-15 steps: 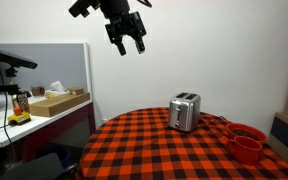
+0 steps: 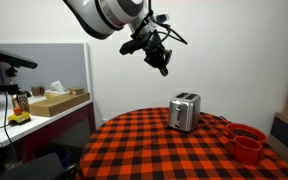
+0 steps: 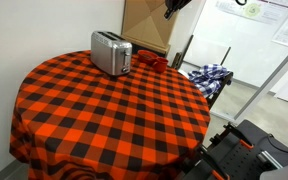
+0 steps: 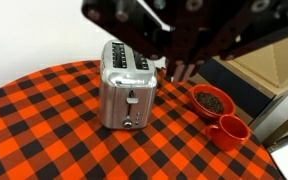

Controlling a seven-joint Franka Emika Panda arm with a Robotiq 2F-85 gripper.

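A silver toaster (image 2: pixel 184 112) with two slots stands upright on the table with a red and black checked cloth (image 2: pixel 134 145). In the wrist view the toaster (image 4: pixel 128 95) shows its lever and dial side, and the slots look empty. My gripper (image 2: pixel 164 71) is high in the air above the toaster and a little to its left in exterior view 1, touching nothing. Its fingers are closed together, with nothing visible between them; the gripper is shut.
A red bowl (image 4: pixel 212 100) with dark contents and a red mug (image 4: pixel 228 133) stand right of the toaster. A cardboard box (image 4: pixel 246 80) rises behind them. Much of the checked table is bare. A side desk (image 2: pixel 49 108) holds boxes and tools.
My arm has swung right and lowered slightly toward the toaster. The fingers were spread apart earlier and are together now. The toaster and red dishes have not moved.
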